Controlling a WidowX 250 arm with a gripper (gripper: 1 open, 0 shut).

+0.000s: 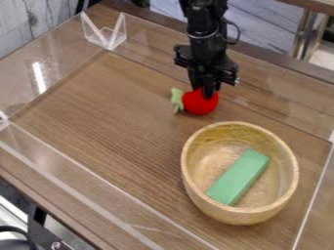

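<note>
My black gripper [201, 80] reaches down from the top centre, shut on a red object [201, 104] with a pale green piece beside its left side, low over the wooden table [92, 137]. The fingertips are partly hidden against the red object.
A cream bowl [198, 191] holding a green block [239, 178] stands at the lower right. A clear wire-like holder [102, 29] is at the upper left. The left and middle of the table are clear, and a dark cable lies at the lower left corner.
</note>
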